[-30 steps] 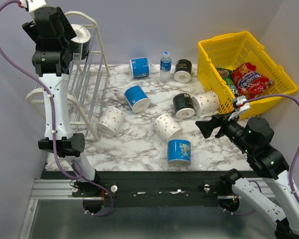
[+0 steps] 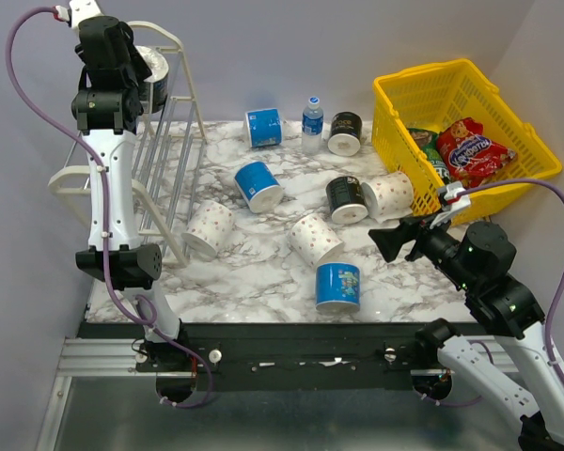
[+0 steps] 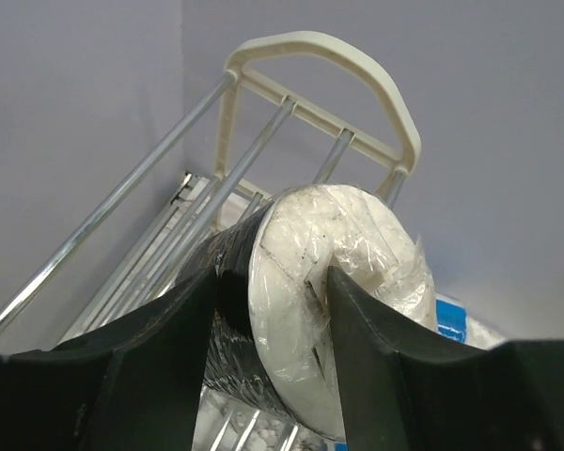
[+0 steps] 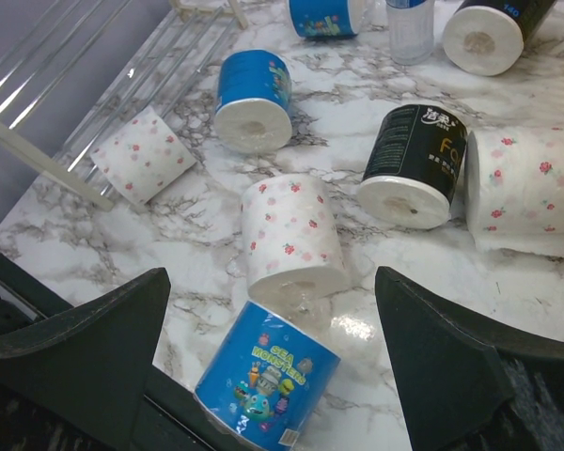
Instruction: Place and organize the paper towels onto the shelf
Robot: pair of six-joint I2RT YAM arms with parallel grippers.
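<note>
A wire shelf (image 2: 174,141) stands at the left. On its upper rack, toward the back, lies a black-wrapped paper towel roll (image 3: 338,225), with my left gripper around its near end, fingers part open; whether they grip is unclear. Loose rolls lie on the marble table: blue (image 4: 263,376), blue (image 2: 258,186), blue (image 2: 263,128), white floral (image 4: 291,230), white floral (image 2: 210,228), white floral (image 2: 388,195), black (image 4: 409,164), black (image 2: 345,133). My right gripper hangs open above the table's right front, nothing between its fingers.
A yellow basket (image 2: 399,94) with snack bags fills the back right. A water bottle (image 2: 312,127) stands at the back. Walls bound the left, back and right. Bare marble (image 2: 263,272) lies at the front centre.
My left arm has moved rightward in the top view, toward the roll on the upper rack. The right arm and the rolls on the table have not moved.
</note>
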